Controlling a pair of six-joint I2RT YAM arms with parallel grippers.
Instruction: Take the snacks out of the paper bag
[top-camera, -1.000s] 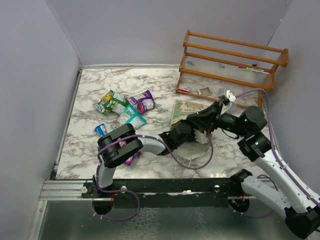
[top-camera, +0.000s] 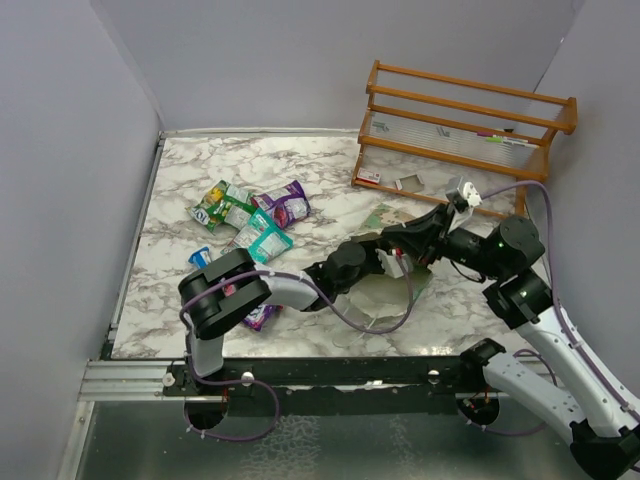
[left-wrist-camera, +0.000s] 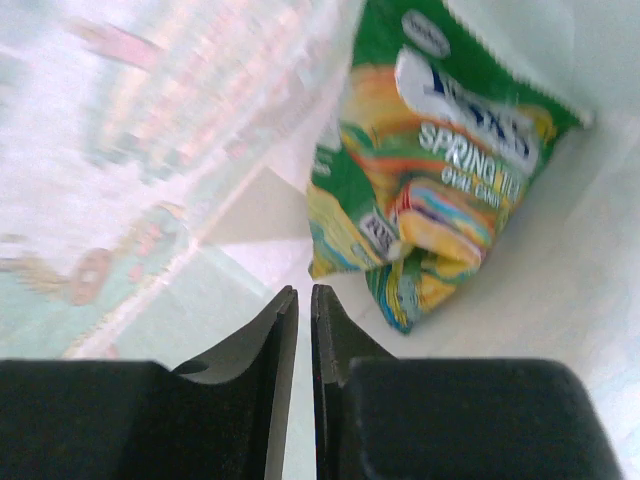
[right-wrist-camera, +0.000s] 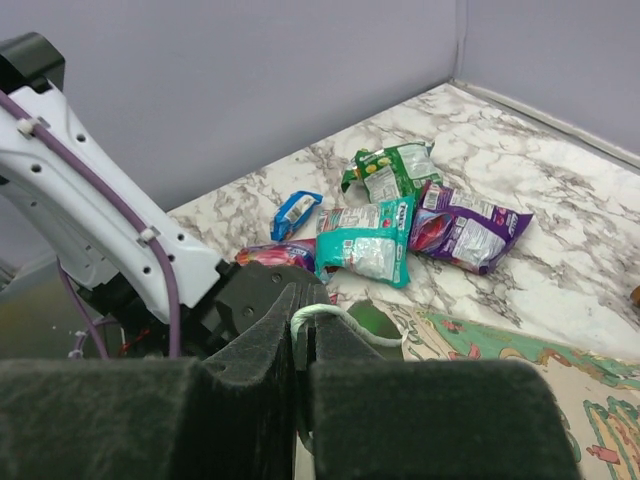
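The paper bag (top-camera: 380, 298) lies on the table under both arms, its printed side (right-wrist-camera: 590, 400) showing in the right wrist view. My left gripper is at the bag; its wrist view shows the pale interior and a crumpled green snack packet (left-wrist-camera: 430, 160) just beyond the fingertips. Its fingers are shut, and I cannot see anything between them. My right gripper is shut at the bag's upper part, a white cord handle (right-wrist-camera: 335, 314) looping at its fingers.
Several snack packets, among them a purple one (top-camera: 283, 203) and a teal one (top-camera: 262, 238), lie on the left of the table. A wooden rack (top-camera: 460, 150) stands at the back right. The table's back left has snack packets on it.
The left arm shifted leftward, with the bag's visible opening shifting under it. The right arm moved very slightly.
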